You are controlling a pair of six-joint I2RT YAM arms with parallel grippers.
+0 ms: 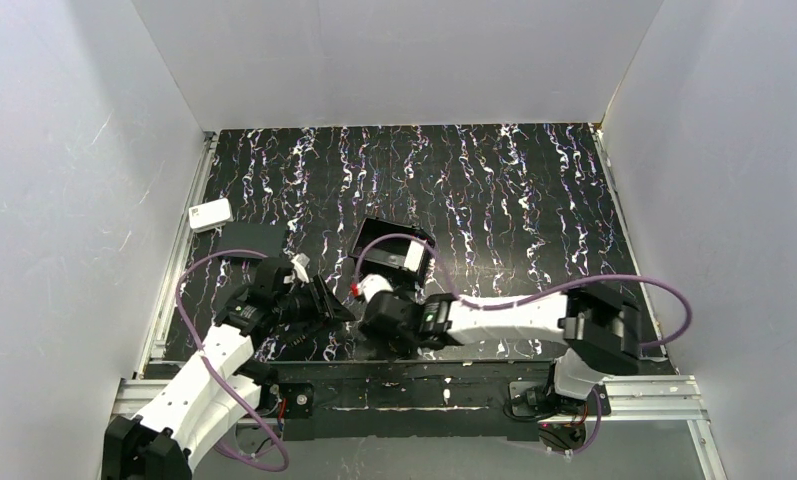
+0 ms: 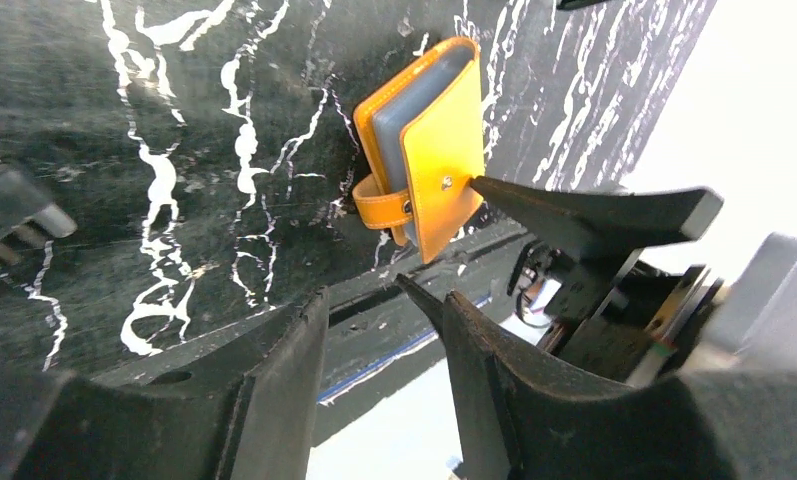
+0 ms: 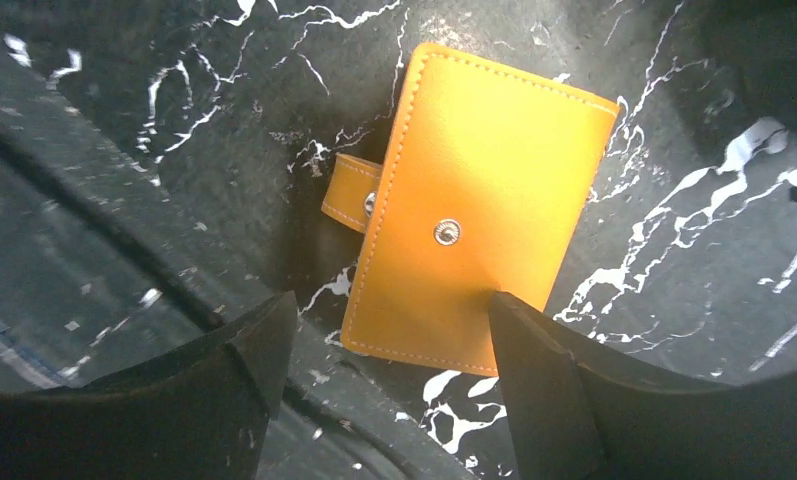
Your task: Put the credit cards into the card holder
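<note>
The orange card holder (image 2: 444, 150) rests on the dark marbled table, its covers slightly spread and a grey inside showing in the left wrist view. From the right wrist view I see its stitched outer cover (image 3: 474, 200) with a snap and a strap to one side. My right gripper is open above the holder's lower edge, one finger overlapping the cover. My left gripper has its fingers apart and nothing between them, short of the holder. The right arm hides the holder in the top view. No credit card can be made out for certain.
A black open box (image 1: 367, 240) sits just behind the grippers, with a white patch (image 1: 414, 255) at its right side. A flat dark slab (image 1: 254, 238) and a white block (image 1: 211, 214) lie at the left. The back and right of the table are clear.
</note>
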